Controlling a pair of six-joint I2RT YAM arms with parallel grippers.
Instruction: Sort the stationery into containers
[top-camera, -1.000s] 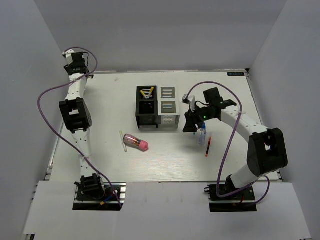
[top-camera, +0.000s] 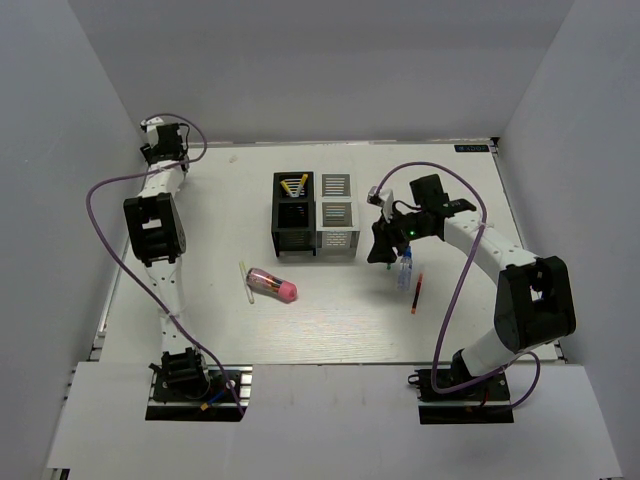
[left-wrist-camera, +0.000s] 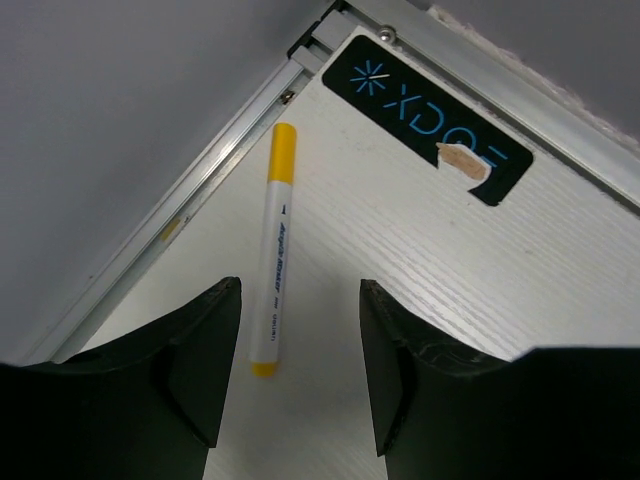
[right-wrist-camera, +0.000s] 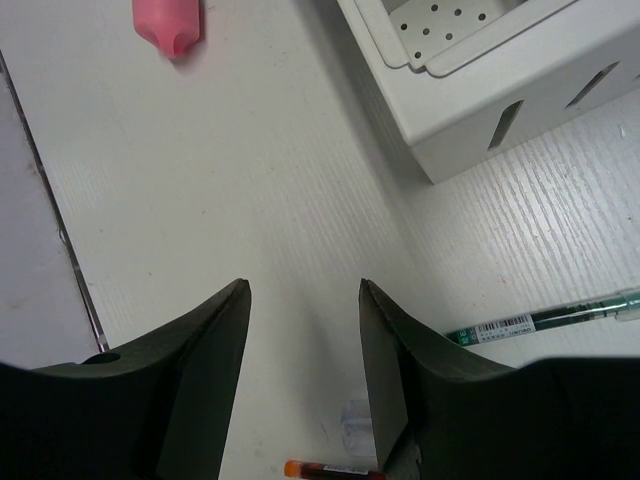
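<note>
My left gripper is open over a white-and-yellow marker (left-wrist-camera: 271, 250) in the back left corner, fingers empty. My right gripper is open above the table, right of the containers, near a green pen (right-wrist-camera: 540, 318), a red pen (top-camera: 417, 292) and a clear bottle (top-camera: 404, 275). The black organiser (top-camera: 294, 238) holds yellow items; the white organiser (top-camera: 338, 239) stands beside it. A pink-capped case (top-camera: 275, 285) and a pale stick (top-camera: 247, 283) lie at front centre-left.
Walls and a metal rail bound the back left corner, beside a black label (left-wrist-camera: 420, 110). The table's front middle is clear.
My left arm has drawn slightly toward the front and right from the back left corner. The right arm has hardly moved.
</note>
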